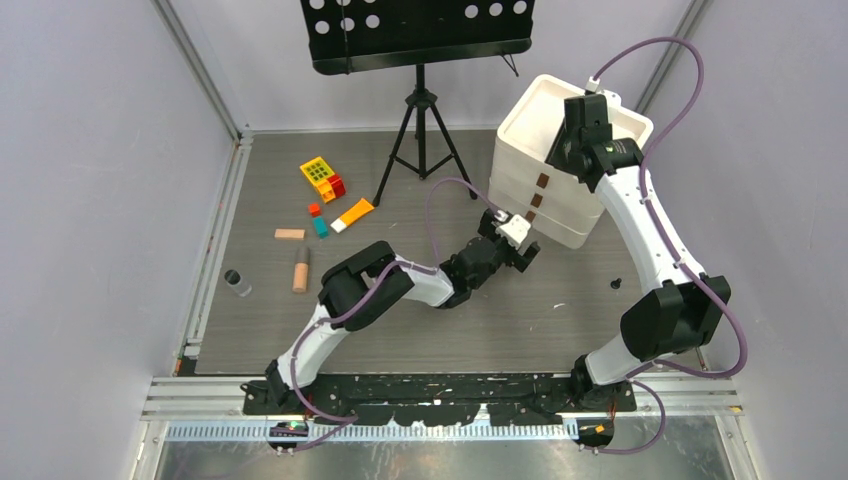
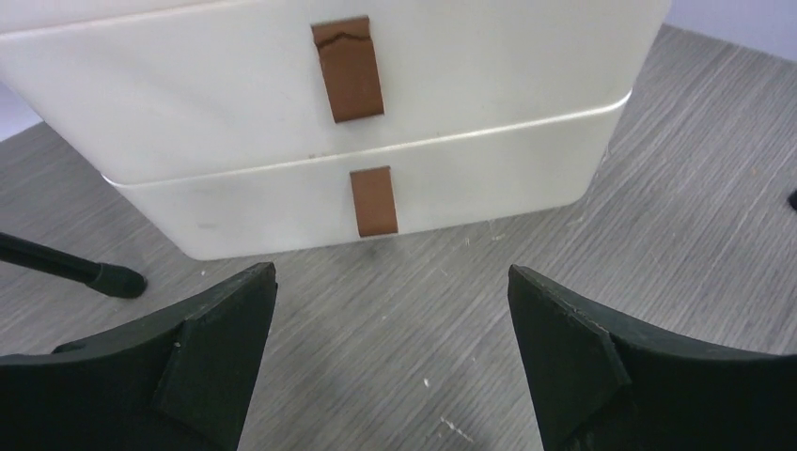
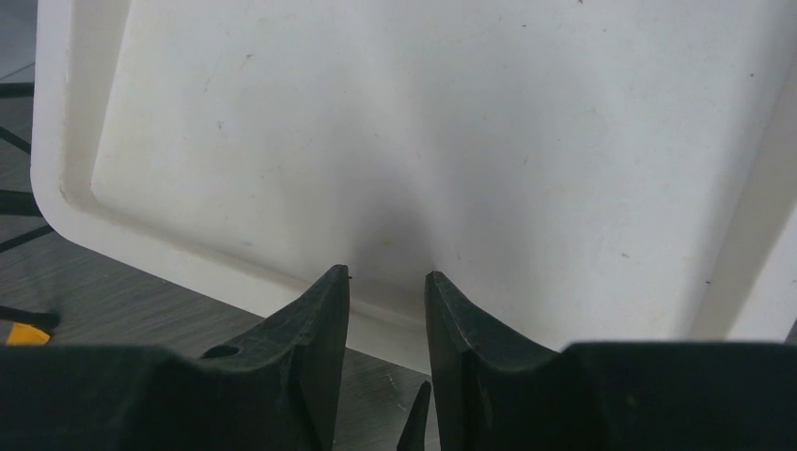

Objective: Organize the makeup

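A two-level white box (image 1: 530,190) with brown tabs stands at the back right; its front fills the upper left wrist view (image 2: 282,150). My left gripper is open, low in front of it and apart from it. My right gripper is over the box's shallow empty top tray (image 3: 526,169), its fingertips close together with a gap between and nothing visible held. Left of centre on the floor lie a peach tube (image 1: 301,277), a clear cylinder (image 1: 236,281) and a tan block (image 1: 290,234).
A black music stand (image 1: 421,100) is at the back, left of the box. Coloured blocks (image 1: 325,180) and an orange-white piece (image 1: 355,212) lie mid-left. The front centre floor is clear beside my left arm; walls enclose both sides.
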